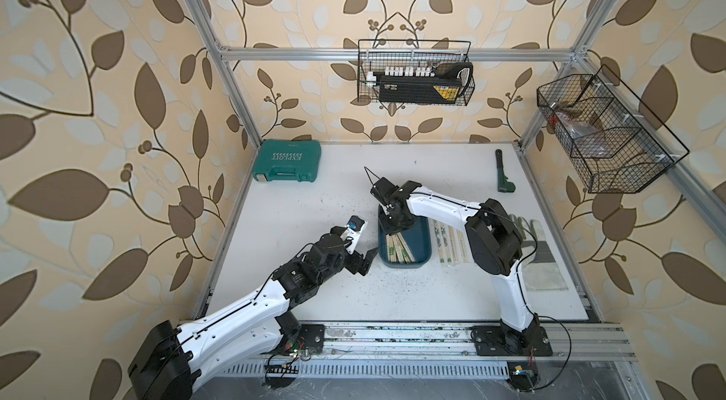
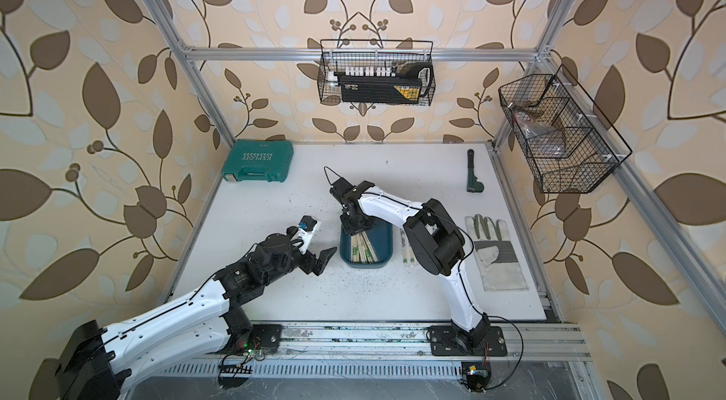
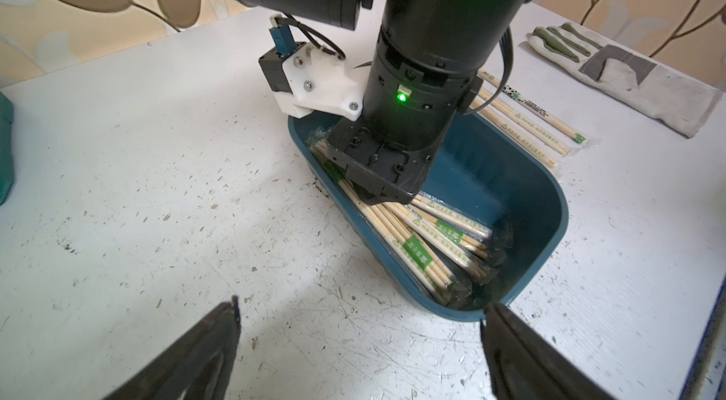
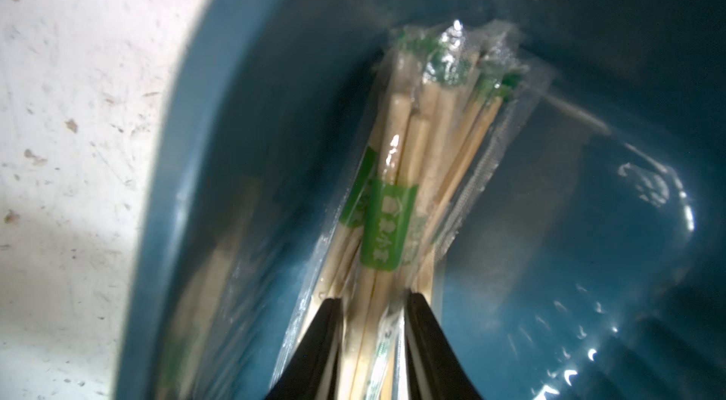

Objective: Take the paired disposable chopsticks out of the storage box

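Note:
The blue storage box [image 3: 529, 248] stands mid-table, holding several wrapped pairs of disposable chopsticks [image 3: 414, 245] [image 4: 385, 226]. My right gripper is down in the box at its left side; in the right wrist view its fingertips are close together at a wrapped pair, and whether they grip it I cannot tell. My left gripper is open and empty, outside the box to the lower left.
More wrapped chopsticks [image 1: 446, 241] lie right of the box. A glove [image 2: 495, 264] and a green-black tool [image 2: 473, 180] are at the right, a green case [image 1: 287, 160] at back left. The left table area [image 3: 136, 233] is otherwise clear.

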